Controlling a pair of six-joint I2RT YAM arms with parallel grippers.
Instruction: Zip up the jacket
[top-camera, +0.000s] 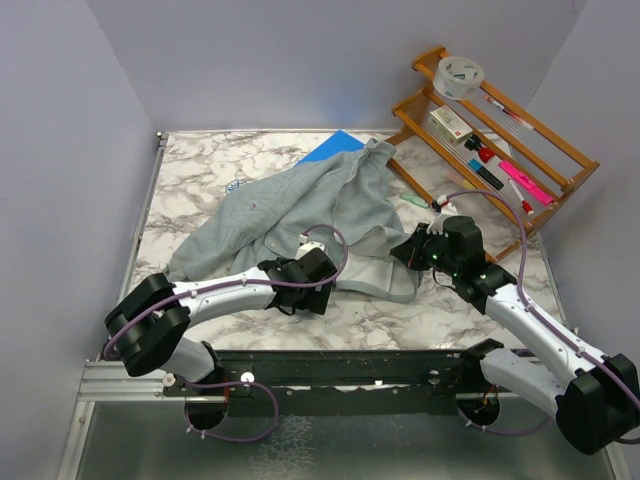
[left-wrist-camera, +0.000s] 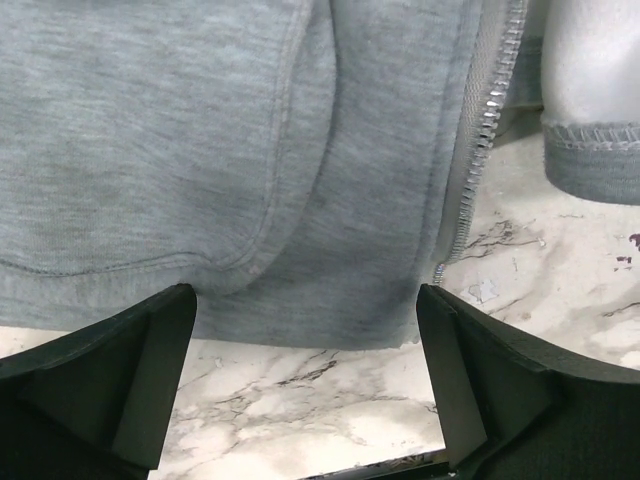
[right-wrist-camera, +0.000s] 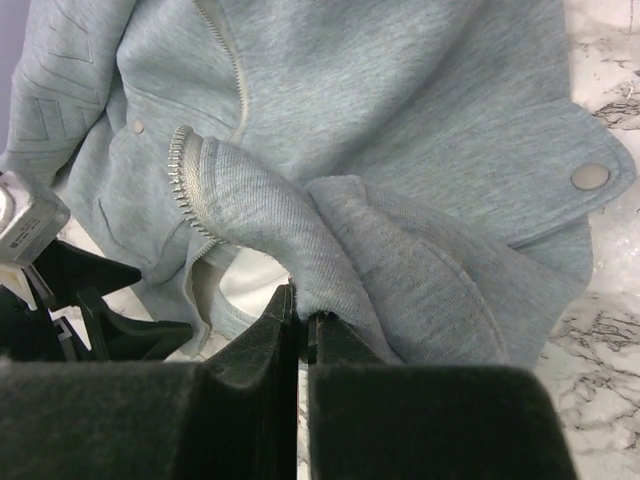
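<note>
A grey jacket (top-camera: 290, 210) lies spread on the marble table. Its zipper (left-wrist-camera: 487, 130) runs along the right edge in the left wrist view. My left gripper is open just over the lower hem (left-wrist-camera: 350, 310), beside that zipper tape. My right gripper is shut on a folded, raised edge of the jacket (right-wrist-camera: 270, 220), with zipper teeth along its bend. In the right wrist view the left gripper's dark fingers show at the left, low by the jacket.
A wooden rack (top-camera: 565, 150) with a tape roll (top-camera: 458, 78), markers and boxes stands at the back right. A blue sheet (top-camera: 325, 148) lies behind the jacket. Bare marble shows at the back left and along the front.
</note>
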